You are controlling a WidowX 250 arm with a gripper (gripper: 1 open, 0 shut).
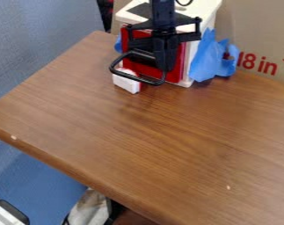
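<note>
My black gripper (162, 54) hangs in front of a white box (193, 26) with a red front (176, 73), at the back of the wooden table. A black loop handle (137, 77) runs across the red front near the gripper. A small white block (125, 83) sits at the lower left of the red front. Whether the fingers are open or shut, or touch the handle, I cannot tell.
Blue crumpled material (208, 61) lies right of the box, against cardboard (261, 35). The wooden table (132, 149) is bare across its front and middle. Blue-grey padding (32, 53) lies beyond its left edge.
</note>
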